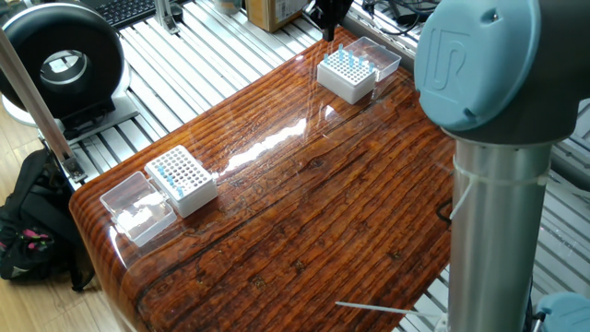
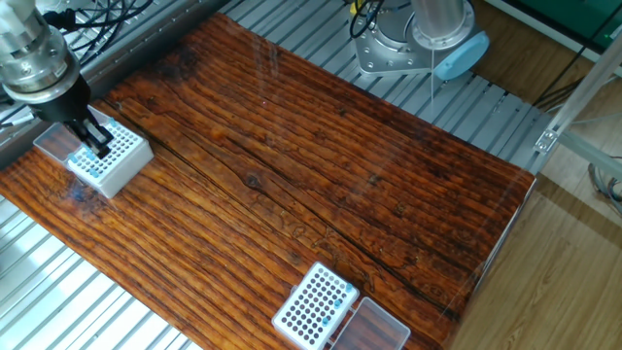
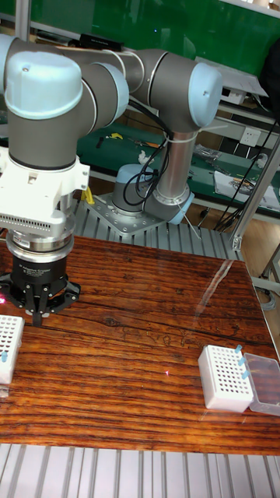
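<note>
A white rack with blue pipette tips (image 1: pixel 347 85) stands at the far end of the table, several tips rising from its holes. A second white rack (image 1: pixel 194 196) sits at the opposite end and also has several blue pieces (image 1: pixel 164 172) in its grid. My black gripper (image 2: pixel 101 149) is over the first rack, pointing down. Its fingers (image 3: pixel 37 317) look close together in the third exterior view, but whether they are shut or hold anything is not clear. The fingers partly cover that rack (image 2: pixel 126 175) in the second exterior view.
Each rack has a clear open lid beside it, one lid (image 1: pixel 376 57) at the far end and one lid (image 1: pixel 138 207) at the near end. The brown wooden table (image 2: pixel 282 146) is bare between the racks. A thin white cable tie (image 1: pixel 378 307) juts over its edge.
</note>
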